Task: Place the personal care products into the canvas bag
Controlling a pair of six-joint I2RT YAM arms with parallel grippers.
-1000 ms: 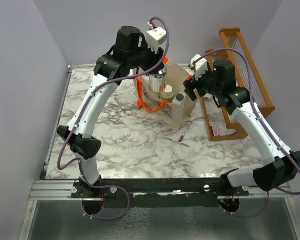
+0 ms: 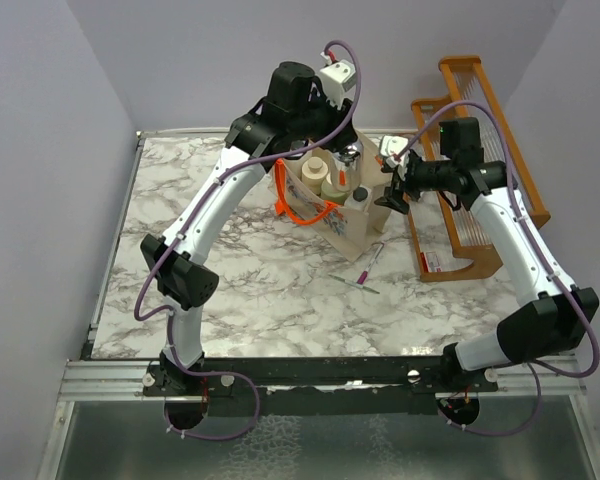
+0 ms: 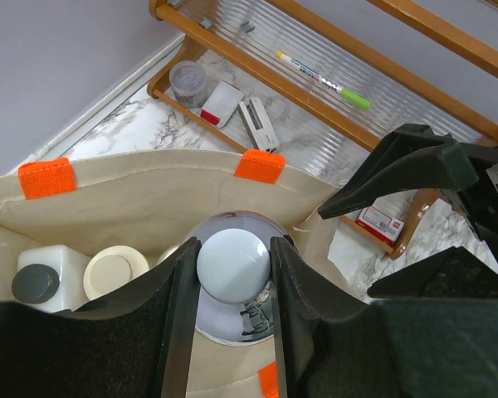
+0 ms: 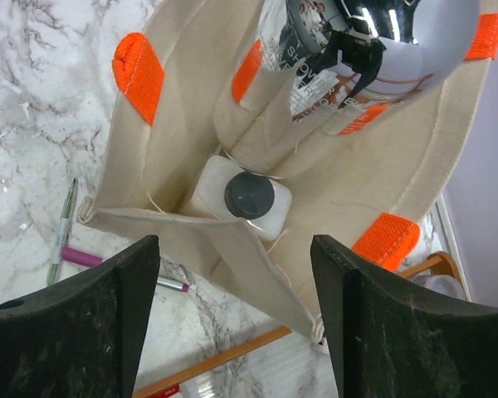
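The canvas bag (image 2: pixel 345 230) stands at the back middle with orange handles and several bottles and jars inside. My left gripper is shut on a white-capped silver bottle, held inside the bag's mouth among the other products; the same bottle fills the top of the right wrist view. My right gripper stands open at the bag's right side, with the bag's edge between its fingers. A white bottle with a dark cap (image 4: pixel 249 195) sits at the bottom of the bag.
A wooden rack (image 2: pixel 520 170) stands at right with small items. Pens (image 2: pixel 355 285) lie in front of the bag. The left and front table surface is largely clear.
My left gripper has moved right with the silver bottle, over the bag's middle. The right gripper has shifted slightly right from where it was a second ago.
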